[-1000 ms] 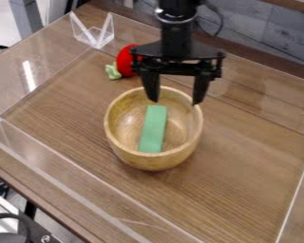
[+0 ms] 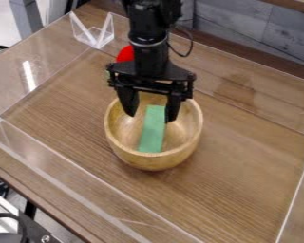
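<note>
A black robot arm reaches down from the top centre, its gripper (image 2: 151, 102) open over the back half of a yellow bowl (image 2: 180, 150). A green bar (image 2: 152, 138) lies lengthwise in the bowl, its far end just below the gripper. Whether the fingers touch it cannot be told. A red object (image 2: 124, 53) behind the arm on the left is partly hidden by it.
The wooden table (image 2: 243, 171) has free room to the right and left of the bowl. A clear plastic holder (image 2: 91, 28) stands at the back left. A grey plank wall runs along the back.
The gripper has moved forward and down toward the viewer, from behind the bowl's back part to lower over it, covering more of the red object.
</note>
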